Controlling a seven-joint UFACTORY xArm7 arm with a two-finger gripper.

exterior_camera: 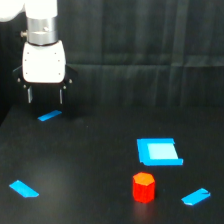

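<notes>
My gripper (45, 97) hangs at the back left of the dark table, below the white hand of the arm. Its two thin dark fingers stand well apart, and nothing shows between them. A red hexagonal block (143, 187) stands upright at the front, right of the middle, far from the gripper. Behind the block lies a pale square (162, 151) edged with blue tape. The block is apart from this square.
Strips of blue tape lie on the table: one (49, 115) near the gripper, one (24, 189) at front left and one (196, 197) at front right. A dark curtain (140, 60) closes off the back. The table's middle is bare.
</notes>
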